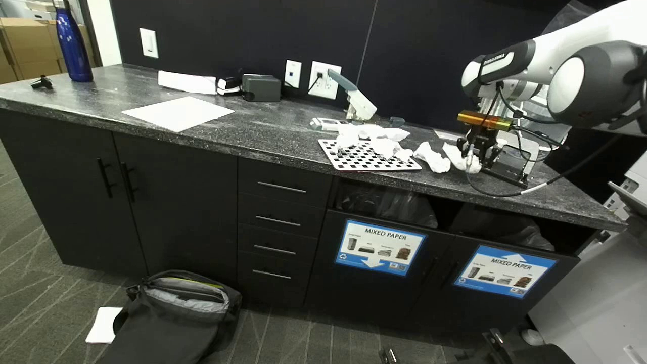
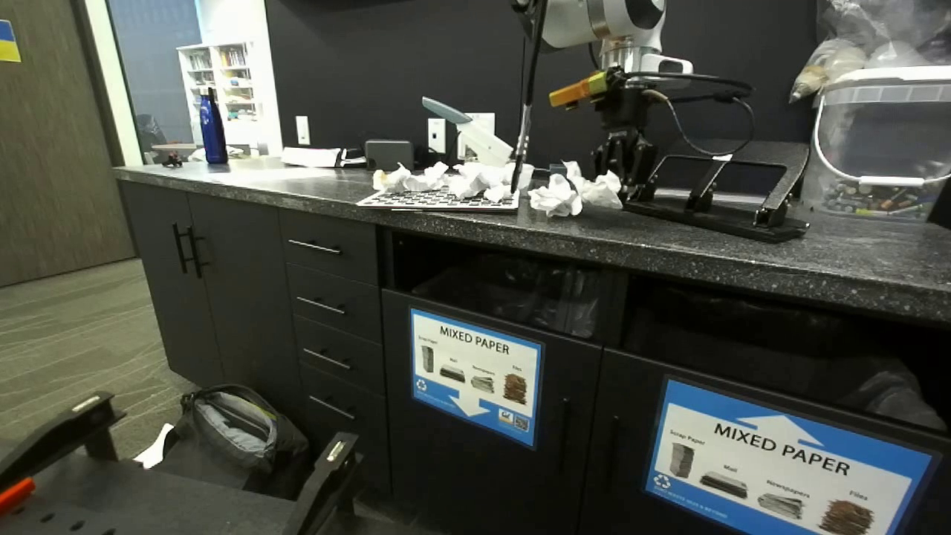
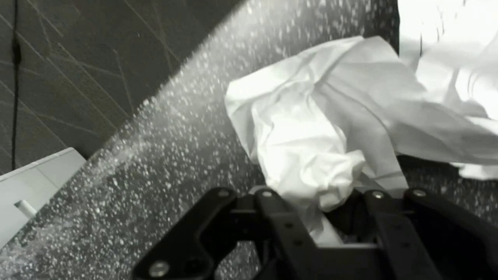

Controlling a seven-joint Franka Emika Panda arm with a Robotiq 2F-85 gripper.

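Note:
A crumpled white paper (image 3: 303, 140) fills the middle of the wrist view, and part of it runs down between the fingers of my gripper, which is shut on it. In the first exterior view this paper (image 1: 453, 153) is at the right part of the counter, low by the worktop, with my gripper (image 1: 471, 158) over it. Left of it lies another crumpled paper (image 1: 431, 157). More crumpled papers (image 1: 388, 145) rest on the white checkered board (image 1: 358, 163). Whether the held paper touches the counter cannot be told.
A black stand (image 2: 713, 214) is close to the gripper's right, with a clear bucket (image 2: 878, 178) beyond. A stapler (image 1: 362, 104) stands behind the board. Open bins (image 1: 388, 203) lie below the counter's front edge. A flat white sheet (image 1: 177, 113) and blue bottle (image 1: 73, 48) are left.

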